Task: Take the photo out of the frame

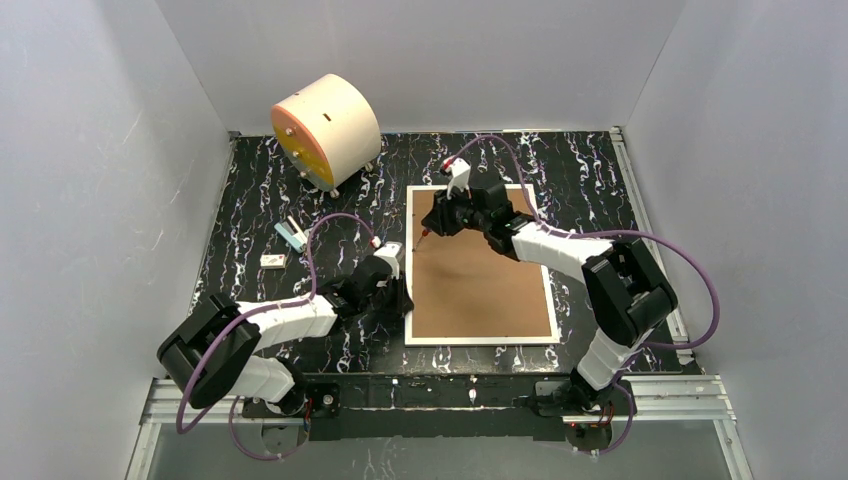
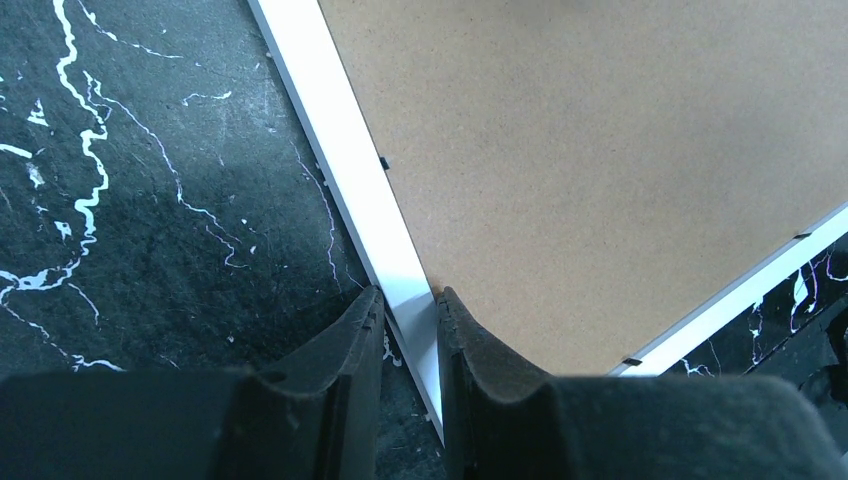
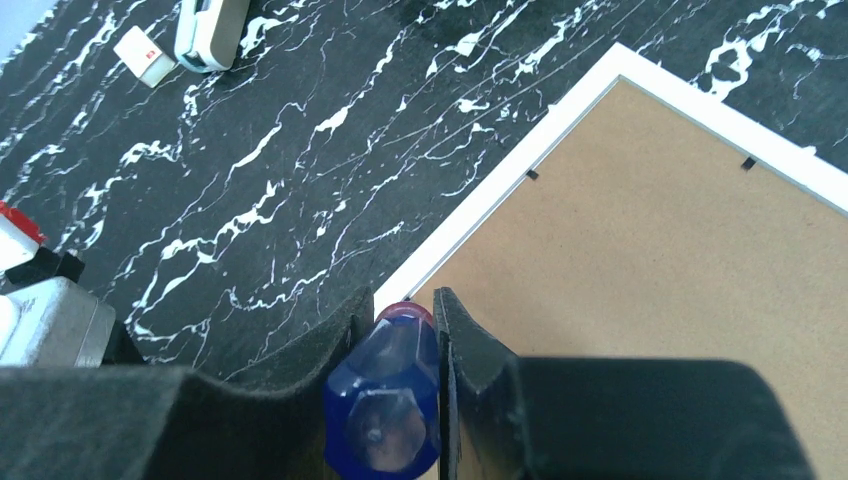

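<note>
Face down lies the picture frame [image 1: 409, 275], a white border around a brown backing board [image 1: 475, 285]; the photo itself is hidden. Small black tabs [image 2: 384, 163] stick out from the border over the board's edge. My left gripper is shut on the frame's left side bar [image 2: 365, 200], one finger on each side. Shut in my right gripper is a screwdriver [image 3: 385, 405] with a blue handle and red collar. Its shaft [image 1: 421, 240] slants down to the board's left edge, above my left gripper. Whether its tip touches a tab, I cannot tell.
A cream drum with a yellow face [image 1: 335, 125] stands at the back left. Left of the frame lie a small white block [image 1: 273, 261] and a light-blue tool [image 1: 291, 236]. The black marbled table [image 1: 585, 185] is bare beyond the frame's right side.
</note>
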